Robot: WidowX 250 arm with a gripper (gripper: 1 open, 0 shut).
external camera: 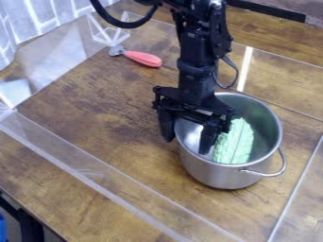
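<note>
A silver metal pot (pixel 231 176) with a wire side handle stands on the wooden table at the right of the camera view. Inside it lies a pale green textured object (pixel 236 141). My black gripper (pixel 194 133) is lowered over the pot's left part, its lower end at and inside the rim. The fingertips are dark and stand apart, so I can see they are open.
A utensil with a red handle (pixel 142 58) lies at the back left. The wooden table (pixel 89 142) is otherwise bare across the left and middle, with clear strips along its edges.
</note>
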